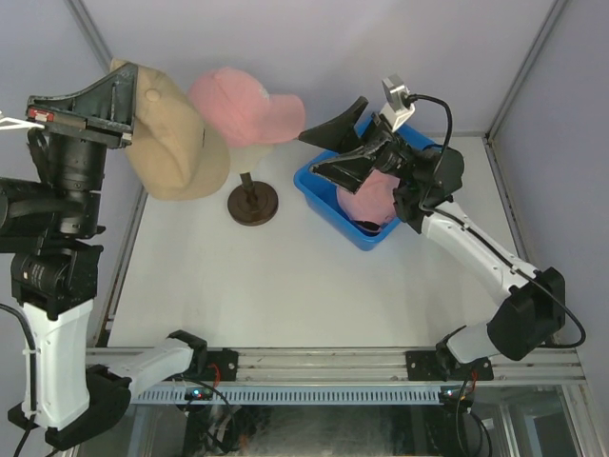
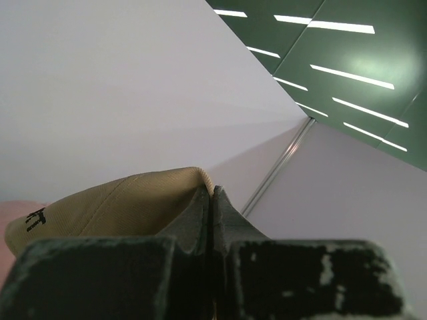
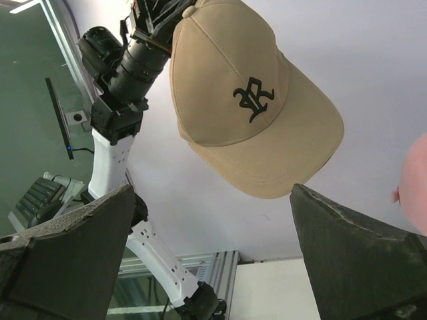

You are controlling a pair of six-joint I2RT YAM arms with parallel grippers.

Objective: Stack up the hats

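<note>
A tan cap [image 1: 171, 133] with a dark emblem hangs in the air at the upper left, its edge pinched in my left gripper [image 1: 127, 81]. In the left wrist view the shut fingertips meet at the rim of the tan cap [image 2: 133, 203]. A pink cap [image 1: 233, 103] sits on a stand with a round brown base [image 1: 252, 202]; from above, the tan cap's brim overlaps its left side. My right gripper [image 1: 308, 152] is open and empty, right of the pink cap's brim. Its spread fingers [image 3: 73, 260] face the tan cap [image 3: 230, 80].
A blue basket [image 1: 333, 211] beneath the right arm holds another pink cap [image 1: 371, 200]. The front half of the white table [image 1: 285, 295] is clear. Walls close in the back and both sides.
</note>
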